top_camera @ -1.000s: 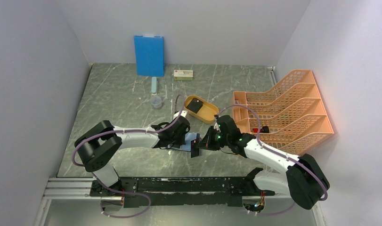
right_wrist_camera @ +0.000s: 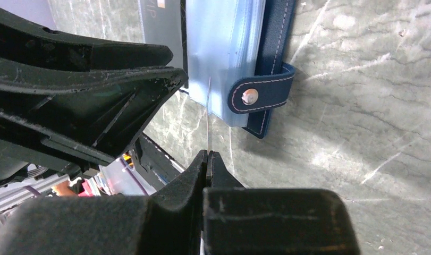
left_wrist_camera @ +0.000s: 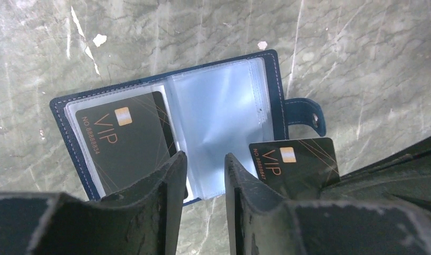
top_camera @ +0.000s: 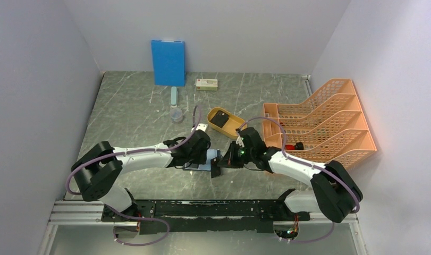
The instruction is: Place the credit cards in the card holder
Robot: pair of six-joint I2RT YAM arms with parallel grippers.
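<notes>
The dark blue card holder [left_wrist_camera: 280,87] lies unfolded on the table, with clear sleeves. One black VIP card [left_wrist_camera: 125,141] sits in its left sleeve; the right sleeve [left_wrist_camera: 218,106] looks empty. A second black card [left_wrist_camera: 295,159] is pinched in my right gripper, where it shows edge-on as a thin line. That card overlaps the lower right of the holder in the left wrist view; whether any of it is inside the sleeve I cannot tell. My left gripper is partly open near the holder's lower edge, with nothing visible between its fingers.
Behind the holder stands a yellow-brown tray [top_camera: 238,123] with a black item [top_camera: 219,118] inside. An orange rack [top_camera: 322,133] fills the right side. A small clear cup [top_camera: 176,114] and a pale box [top_camera: 206,85] are farther back. Both grippers are close together.
Both arms have shifted left, the right one carrying its card along. The holder also appears slightly farther left than before.
</notes>
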